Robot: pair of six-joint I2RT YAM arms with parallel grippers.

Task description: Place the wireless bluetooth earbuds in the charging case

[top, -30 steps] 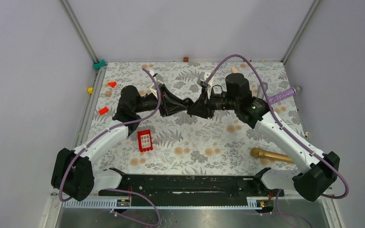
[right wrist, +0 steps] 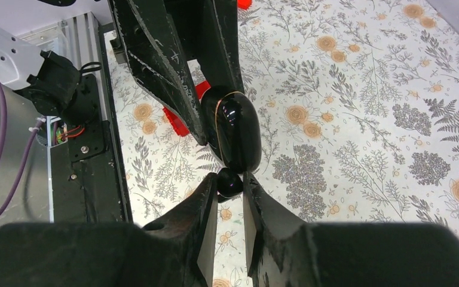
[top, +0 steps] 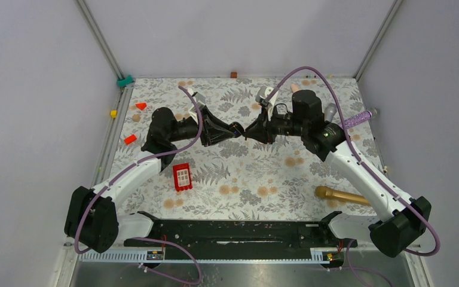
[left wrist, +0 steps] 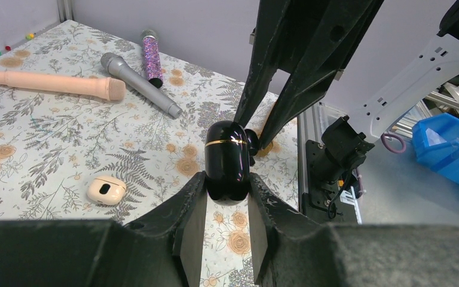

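Observation:
A glossy black charging case (left wrist: 227, 158) with a thin gold line is gripped upright between the fingertips of my left gripper (top: 233, 131), above the table. My right gripper is shut on a small black earbud (right wrist: 229, 183), just below the case in the right wrist view. Part of this earbud lies behind the case in the left wrist view. The fingers of the two grippers are very close together near the table's middle in the top view. Whether the earbud touches the case, I cannot tell; the case's inside is hidden.
On the table lie a cream earbud case (left wrist: 106, 190), a peach microphone (left wrist: 60, 84), a grey microphone (left wrist: 140, 85) and a purple one (top: 358, 118). A gold microphone (top: 342, 195) sits front right, a red calculator-like block (top: 182, 177) front left. Front centre is clear.
My right gripper has drawn back a little to the right, widening the gap to the left gripper. It still holds the earbud. The left arm and the case have stayed put.

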